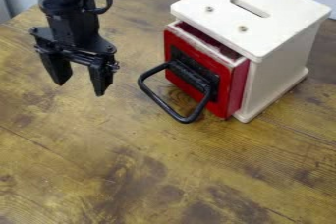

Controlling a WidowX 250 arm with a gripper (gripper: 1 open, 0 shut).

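A white wooden box point(277, 69) with a slot and screws on its top stands at the right. Its red front point(229, 98) sits slightly out from the body and carries a black loop handle point(155, 97) that sticks out low toward the left. My black gripper point(79, 75) hangs open at the upper left, to the left of the handle and apart from it, with nothing between its fingers.
The wooden table point(132, 179) is bare across the front and left. A pale wall runs along the back edges at the top left and right.
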